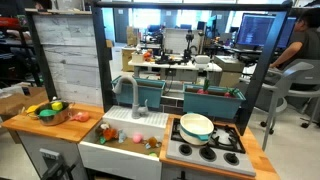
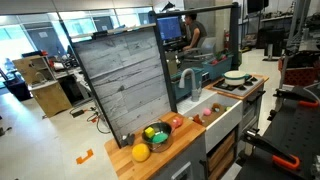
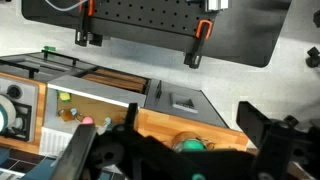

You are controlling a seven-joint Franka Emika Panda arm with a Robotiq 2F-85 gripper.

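My gripper shows at the lower edge of the wrist view, its dark fingers (image 3: 122,150) spread wide apart and nothing held between them. It is high over the kitchen set. Beyond the gap lies a metal bowl (image 3: 178,136) with a green item in it, partly cut off by the frame and the gripper. The same bowl (image 2: 158,137) sits on the wooden counter in exterior view 2, holding green and yellow items. A yellow round item (image 2: 141,152) lies beside it. The gripper cannot be made out in either exterior view.
Several small toys lie in the white sink (image 1: 110,160) under the grey faucet (image 1: 134,95). A pale pot (image 1: 196,127) stands on the stove (image 1: 212,150). Teal baskets (image 1: 213,102) hang behind. A dark frame post (image 1: 103,60) rises beside the sink.
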